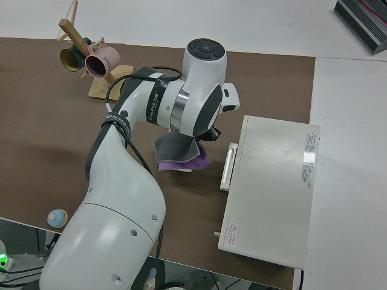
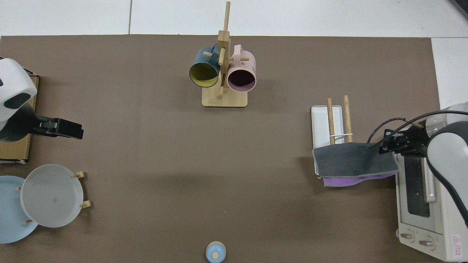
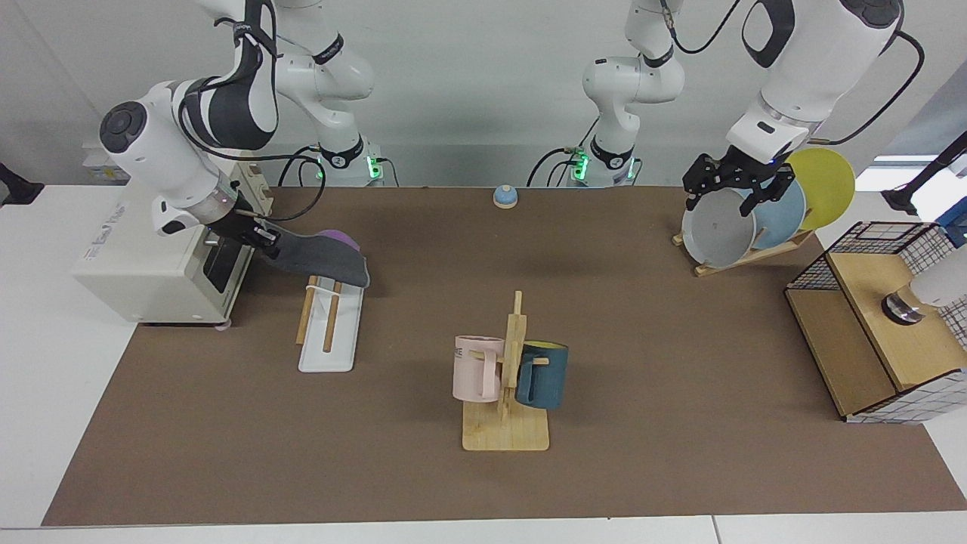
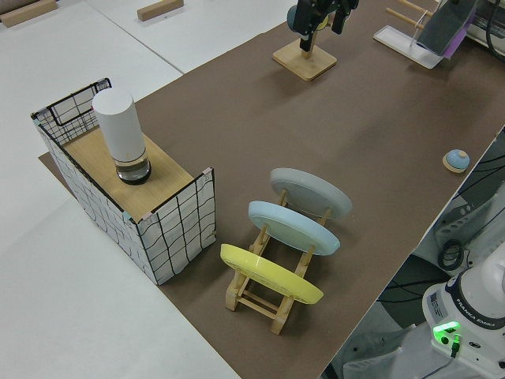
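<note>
My right gripper [image 2: 386,147] is at a grey cloth [image 2: 351,160] lying over a purple cloth [image 2: 351,181] at a white stand with wooden bars [image 2: 320,122], beside a white oven [image 2: 421,232]; its fingers are hidden, so whether it is open or shut is unclear. My left gripper [image 2: 70,129] hangs above the left side of the table, near the plate rack with a white plate [image 2: 51,195], a blue plate [image 2: 11,210] and a yellow plate [image 4: 271,274]; whether it is open or shut is hard to read.
A mug tree [image 2: 223,98] holds a teal mug [image 2: 202,72] and a pink mug [image 2: 242,74]. A wire shelf [image 3: 843,353] with a white cylinder stands at the left side. A small blue round object [image 2: 215,254] lies at the near edge. The middle of the table is clear.
</note>
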